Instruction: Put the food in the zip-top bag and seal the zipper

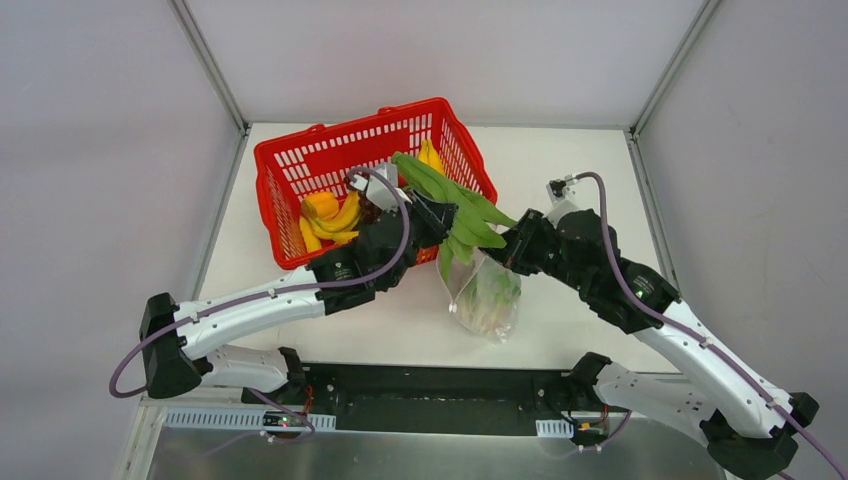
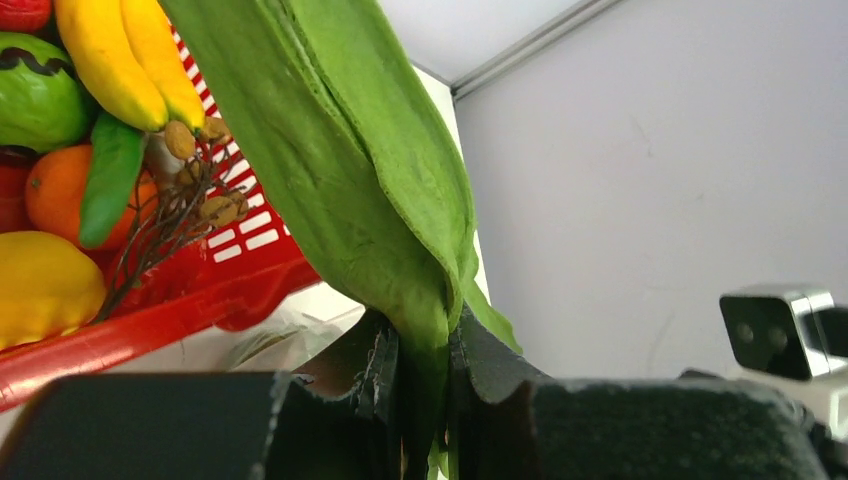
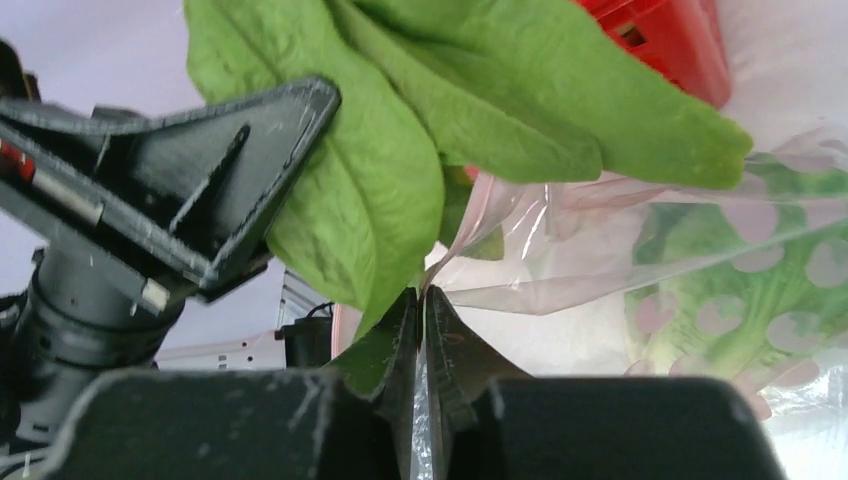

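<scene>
My left gripper is shut on a bundle of long green leaves, whose stems pass between its fingers in the left wrist view. The leaf tips droop over the mouth of the clear zip top bag. Inside the bag shows a pale green leafy vegetable, seen through dotted film. My right gripper has its fingertips together on the bag's thin rim, and the bag rests on the table, its mouth partly spread. One leaf reaches down against the right fingers; whether its tip is inside the bag is hidden.
Behind the left arm stands a red basket holding bananas, an orange, a green pepper and other food. The two grippers are close together. Bare white table lies right and in front.
</scene>
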